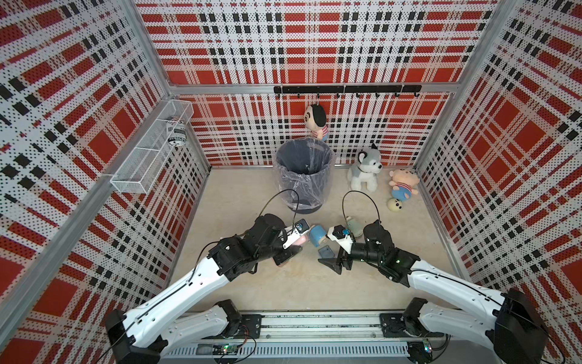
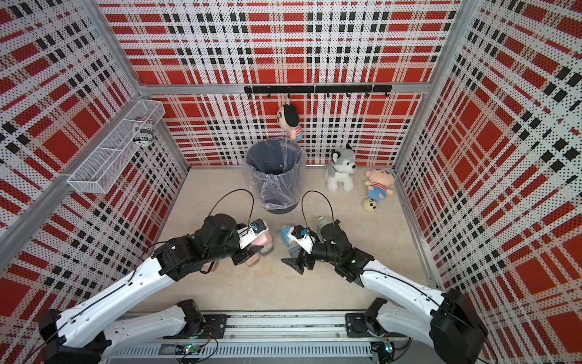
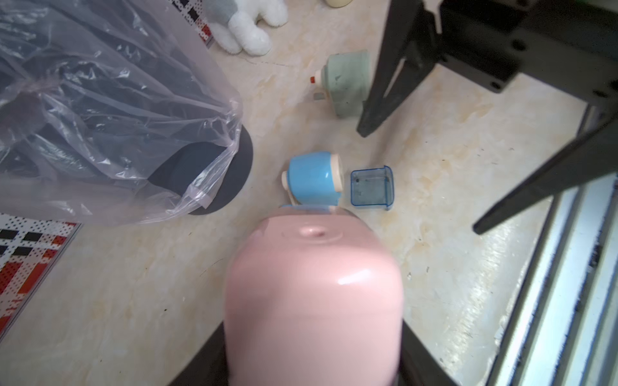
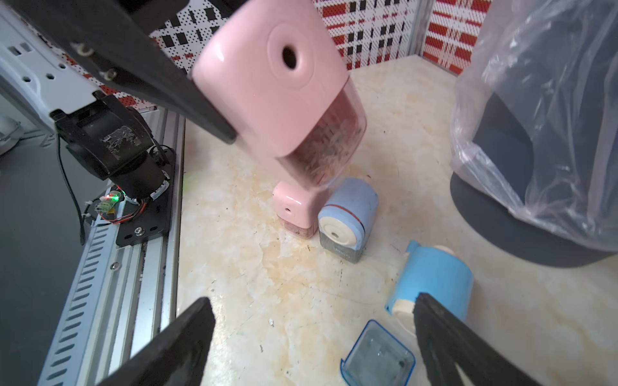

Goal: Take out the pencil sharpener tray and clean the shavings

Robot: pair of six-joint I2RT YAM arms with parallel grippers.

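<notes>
My left gripper is shut on a large pink pencil sharpener point(image 3: 315, 283), held above the table. The right wrist view shows its pencil hole facing out and its clear tray point(image 4: 331, 138) full of shavings below the pink body. My right gripper stands open, nothing between its fingers, apart from the pink sharpener. Beneath it on the table lie a blue sharpener point(image 4: 437, 280) on its side and, beside that, a separate clear blue-edged tray point(image 4: 378, 357), with no shavings visible.
A smaller pink sharpener point(image 4: 297, 206) and a grey-blue one point(image 4: 351, 212) stand close together. A green sharpener point(image 3: 347, 80) lies farther right. Behind them is a bin point(image 1: 303, 176) lined with plastic. Plush toys, including a husky point(image 1: 365, 170), sit at the back right.
</notes>
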